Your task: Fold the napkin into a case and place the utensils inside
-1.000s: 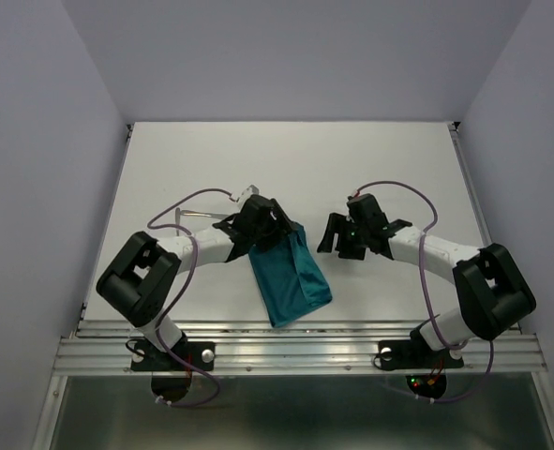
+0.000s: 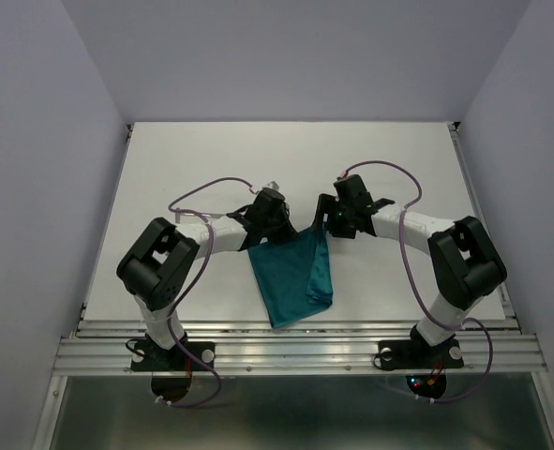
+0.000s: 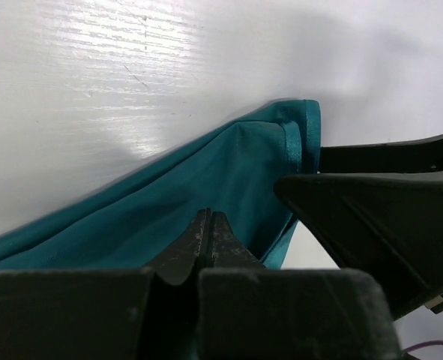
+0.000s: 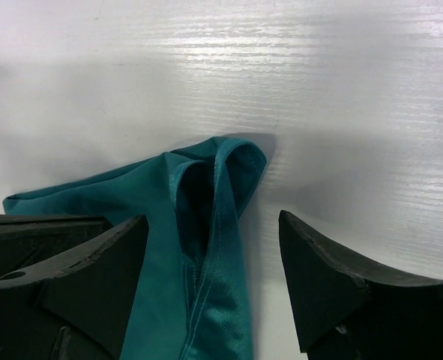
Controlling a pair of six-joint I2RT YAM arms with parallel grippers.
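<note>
A teal napkin lies on the white table, its right side folded over in a narrow, puffed strip. Above the napkin's far edge is my left gripper, shut, with its tips over the cloth; in the left wrist view the tips show nothing between them. My right gripper stands part open around the folded strip's far end, one finger over the napkin and the other finger over bare table. The utensils lie left of the napkin, mostly hidden by the left arm.
The white table is clear at the back and along the right. Both grippers are close together at the napkin's far edge, with the right gripper's finger near the left one.
My left gripper moved right over the napkin. The right gripper came left to the folded edge, its fingers now narrower. The fold's far end now sits farther right.
</note>
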